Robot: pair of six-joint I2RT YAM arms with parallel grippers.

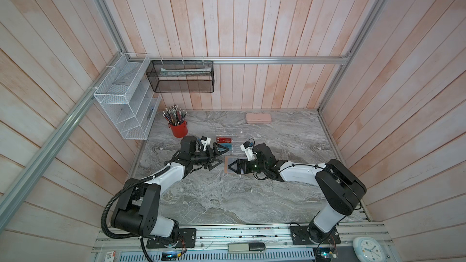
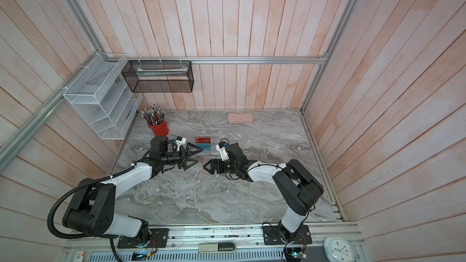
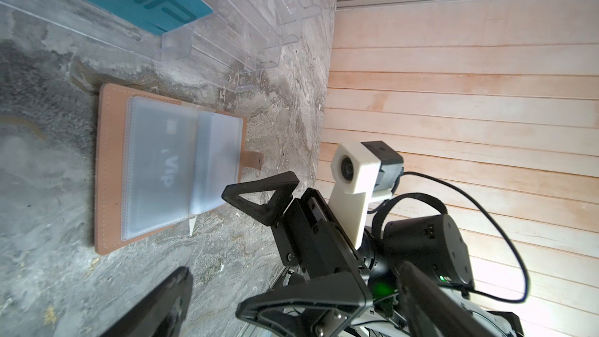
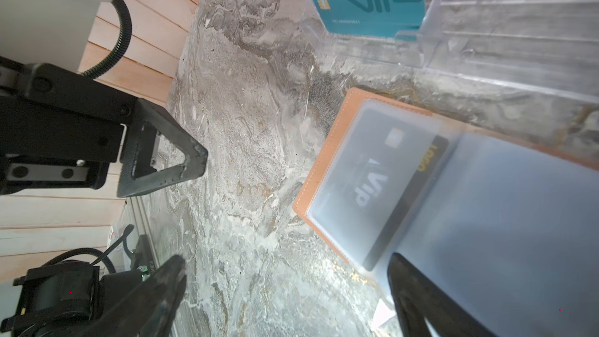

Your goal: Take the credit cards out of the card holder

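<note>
The tan card holder (image 3: 111,174) lies open on the marble table with two frosted sleeves. Through its left sleeve shows a card (image 4: 368,190) with white "Vip" lettering and a dark "LOGO" stripe. No card can be made out in the right sleeve, part of which is cut off or covered in the right wrist view. My left gripper (image 1: 223,156) stands open just left of the holder. From the right, my right gripper reaches over the holder, open and empty. In both wrist views, each gripper's own fingertips are blurred and apart.
Behind the holder stands a clear tiered rack (image 3: 249,12) with a teal VIP card (image 4: 374,0) and a red card (image 1: 223,139) in it. A red pen bucket (image 1: 179,129) is at the back left, a pink case (image 1: 258,118) at the back. The front table is clear.
</note>
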